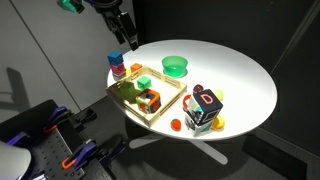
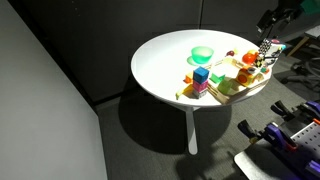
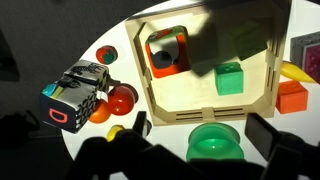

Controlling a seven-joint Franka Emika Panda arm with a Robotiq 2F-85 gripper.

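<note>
My gripper is open above the table, with nothing between its fingers; in exterior view 1 the gripper (image 1: 132,46) hangs over the far left part of the table. Below it lies a shallow wooden tray (image 3: 157,113). Inside are a green cube (image 3: 229,79), a darker green block (image 3: 249,38) and an orange-red block with a dark round mark (image 3: 167,52). A green bowl (image 3: 215,143) stands outside the tray by its edge, partly below the gripper's fingers.
A black-and-white patterned box (image 1: 205,108) stands near the right, with red and yellow toy pieces around it. Stacked blue and pink blocks (image 1: 116,62) are left of the tray. The table's far right (image 1: 235,75) is clear.
</note>
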